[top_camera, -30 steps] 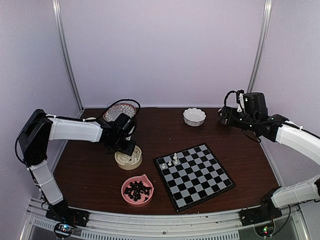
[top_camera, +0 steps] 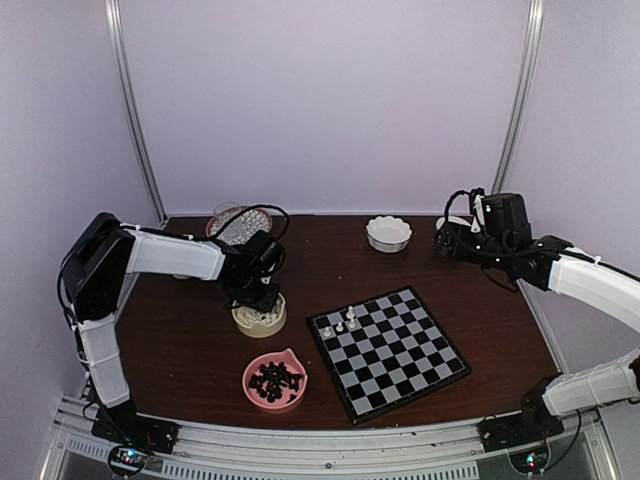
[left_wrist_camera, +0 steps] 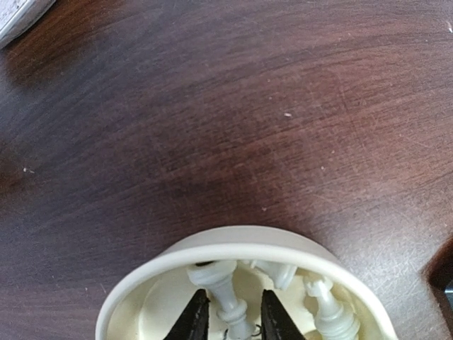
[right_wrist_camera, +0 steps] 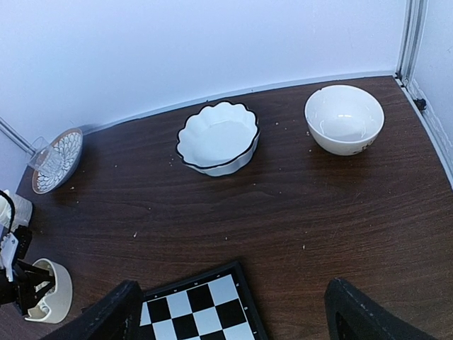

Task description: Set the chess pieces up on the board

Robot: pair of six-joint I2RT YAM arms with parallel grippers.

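Note:
White chess pieces [left_wrist_camera: 333, 315] lie in a cream bowl [left_wrist_camera: 248, 236] on the left of the table. My left gripper reaches down into that bowl, its fingers part open, with a white piece [left_wrist_camera: 221, 287] lying between and beyond the fingertips; I cannot tell whether they touch it. On the chessboard [top_camera: 390, 352] a few white pieces [top_camera: 340, 325] stand near the far left corner. Black pieces [top_camera: 274, 380] fill a pink bowl [top_camera: 250, 388]. Over the right side of the table, my right gripper is open and empty.
At the back stand a scalloped white bowl [right_wrist_camera: 219, 134], a round white bowl [right_wrist_camera: 345, 117] and a patterned dish [right_wrist_camera: 65, 164] with a clear glass [right_wrist_camera: 47, 157]. Bare table lies between the board and the back bowls.
The left arm has reached rightward and lower into the cream bowl, and the bowl has shifted very slightly. My right arm has barely moved; the pieces on the board stay put.

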